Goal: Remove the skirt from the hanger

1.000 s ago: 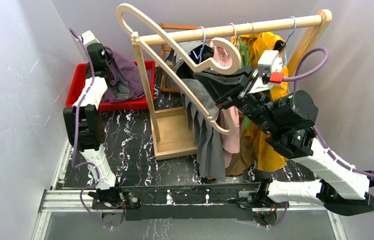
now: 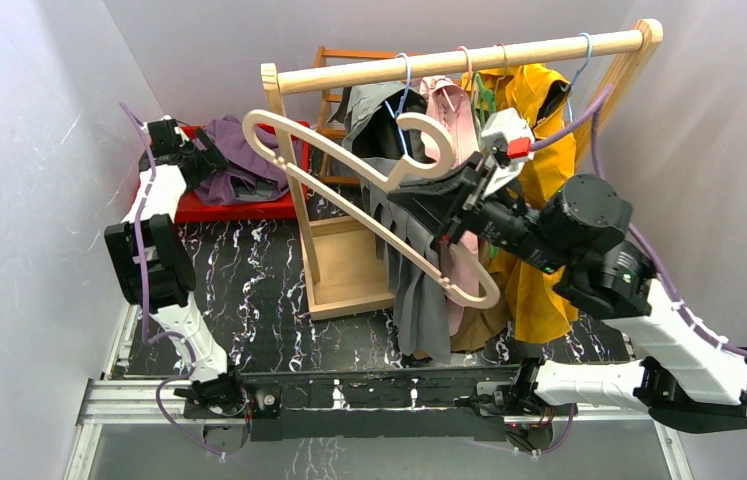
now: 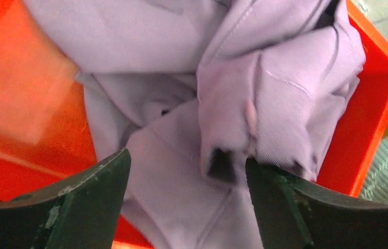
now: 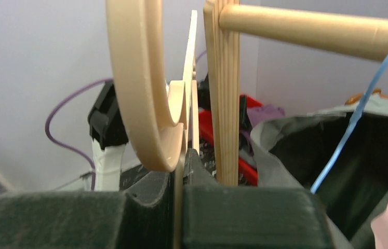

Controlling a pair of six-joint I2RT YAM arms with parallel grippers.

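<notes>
Crumpled in the red bin, the purple skirt (image 2: 239, 165) lies off the hanger. Over it my left gripper stands open, its fingers (image 3: 85, 194) spread apart with loose folds of the purple cloth (image 3: 275, 88) below and close to the right finger. A beige hanger (image 2: 369, 215) with no garment on it is held up in front of the rack, tilted down to the right. My right gripper is shut on it near the hook; in the right wrist view the hook curves up towards the camera.
Behind the held hanger stands a wooden rack (image 2: 529, 50) with grey, pink and yellow garments (image 2: 539, 200) on it. The red bin (image 2: 279, 208) sits at the back left. Dark marbled floor (image 2: 239, 300) is free in front of the bin.
My left gripper has gone lower into the bin and opened, letting go of the purple skirt, which now lies loose. The right gripper has lowered, with the hanger still in it.
</notes>
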